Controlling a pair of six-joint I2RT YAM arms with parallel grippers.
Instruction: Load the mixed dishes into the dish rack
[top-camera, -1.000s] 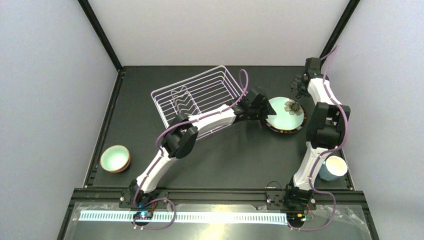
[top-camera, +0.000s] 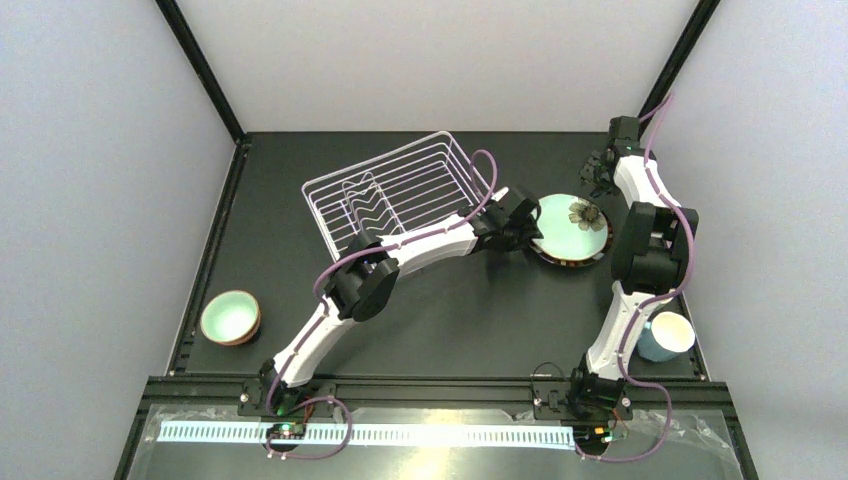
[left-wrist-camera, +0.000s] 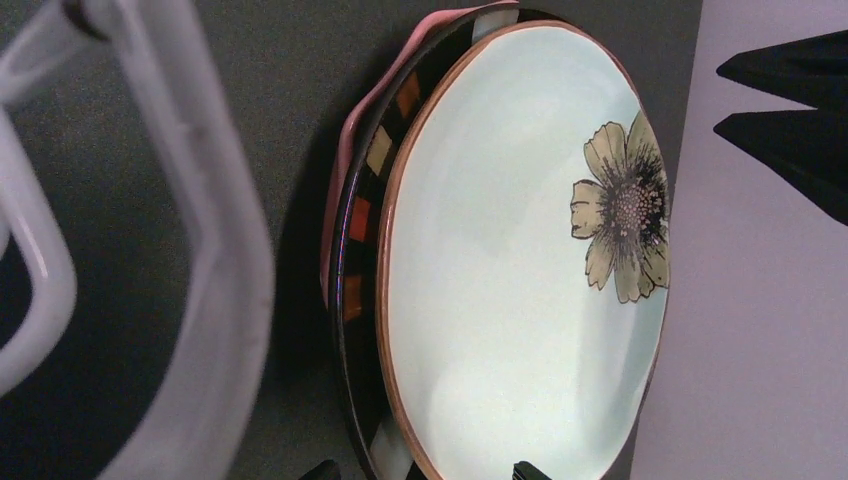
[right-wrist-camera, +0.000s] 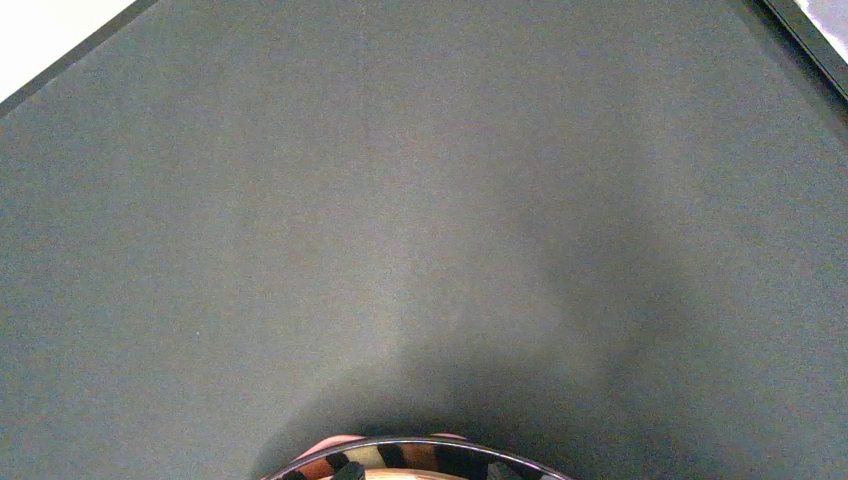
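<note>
A pale mint plate (top-camera: 570, 228) with a flower print lies on top of a dark check-rimmed plate (left-wrist-camera: 358, 240) at the table's right; a pink edge (left-wrist-camera: 336, 215) shows beneath. At the stack's left rim my left gripper (top-camera: 539, 228) stands open. Its two fingertips appear far apart at the bottom of the left wrist view, nothing clearly held. My right gripper (top-camera: 592, 178) is at the stack's far right side, its fingers (left-wrist-camera: 790, 72) parted with nothing between them. To the left is the white wire dish rack (top-camera: 395, 165), with no dishes visible in it.
A mint bowl (top-camera: 230, 318) sits at the front left, and a blue mug (top-camera: 667, 337) at the front right beside the right arm. Bare table (top-camera: 480, 320) lies in front of rack and plates. The left forearm crosses the rack's front corner.
My left wrist has turned and shifted slightly at the plates' left rim. The right arm moved only a touch; plates and rack stay where they were.
</note>
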